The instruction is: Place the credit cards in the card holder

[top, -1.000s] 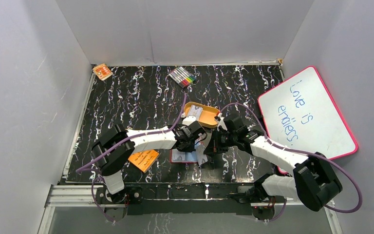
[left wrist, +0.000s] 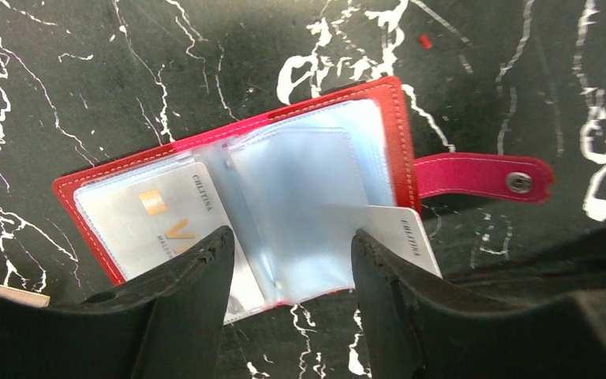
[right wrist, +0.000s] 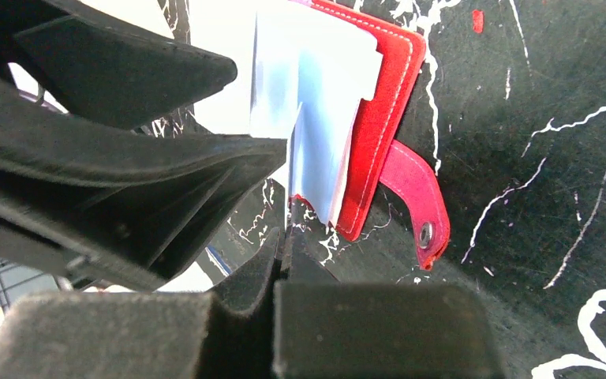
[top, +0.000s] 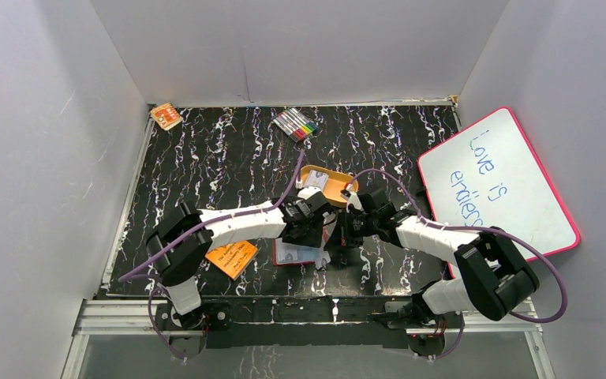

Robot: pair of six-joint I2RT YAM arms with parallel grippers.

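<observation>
The red card holder with clear sleeves lies open beneath both grippers. A card lies in its left sleeve. My left gripper is open over the holder, the middle sleeve between its fingertips. My right gripper is shut on a thin white card, seen edge-on in the right wrist view and at the holder's right sleeves; how far it is inside is unclear. The left gripper's black fingers partly hide the holder in the right wrist view.
An orange tray with cards is behind the grippers. An orange booklet lies left of the holder, markers at the back. A whiteboard leans at the right.
The right arm has shifted slightly left and back over the last second. The left gripper has moved very slightly.
</observation>
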